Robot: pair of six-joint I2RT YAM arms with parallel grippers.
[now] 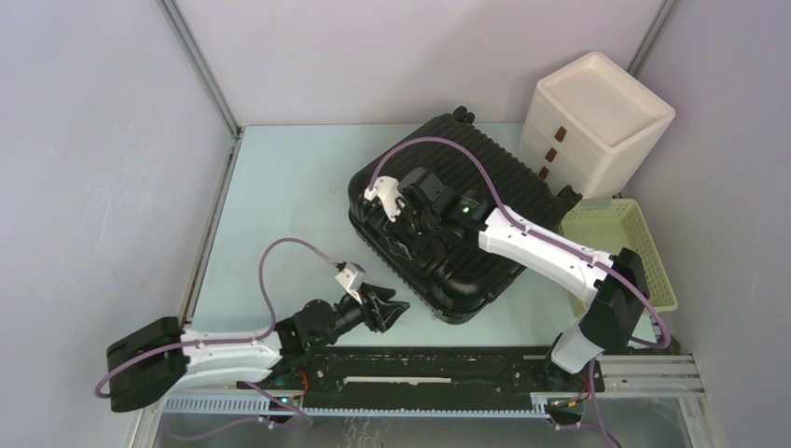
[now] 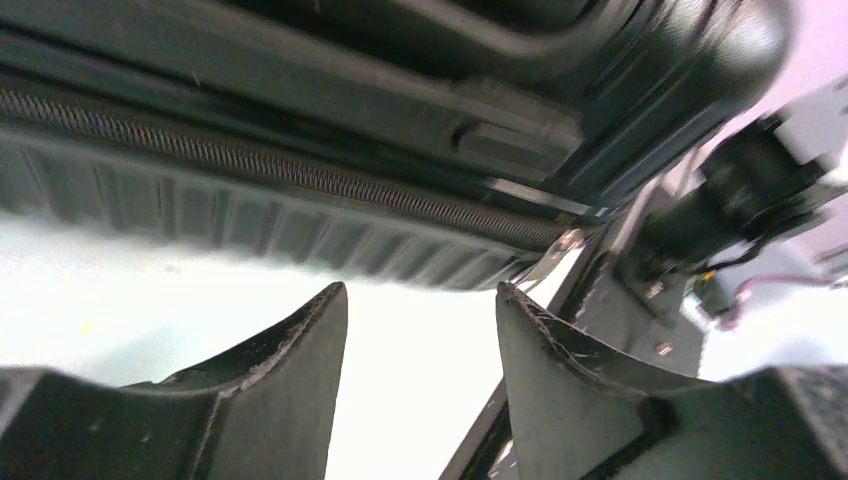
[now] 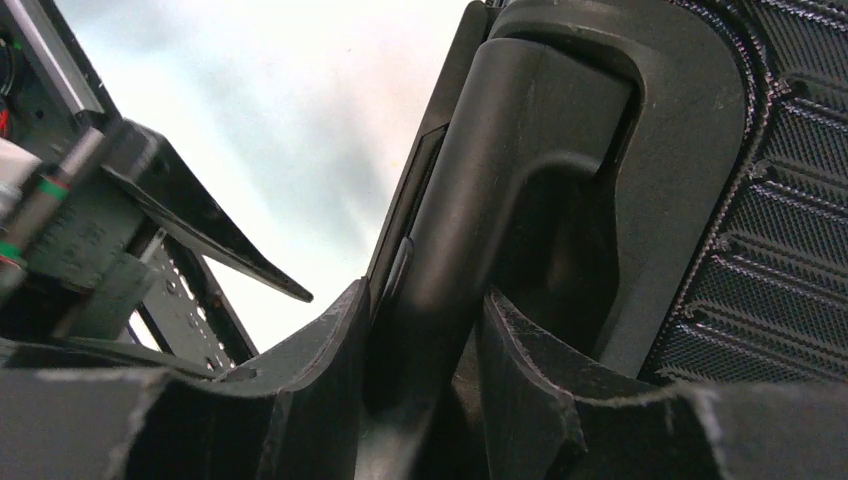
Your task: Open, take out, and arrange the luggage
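Observation:
A black ribbed suitcase (image 1: 504,173) lies at a slant on the table in the top view, its front corner toward me. My right gripper is shut on the suitcase's handle (image 3: 470,190), which runs between the two fingers. In the left wrist view my left gripper stands open with nothing between its fingers, just short of the suitcase's lower edge. A zipper (image 2: 250,158) runs along that side, and a small metal zipper pull (image 2: 568,242) shows near the corner. The suitcase looks closed.
A white drawer unit (image 1: 597,103) stands at the back right, close to the suitcase's far corner. A pale green basket (image 1: 653,252) sits below it at the right edge. Bare table (image 1: 289,187) lies free on the left.

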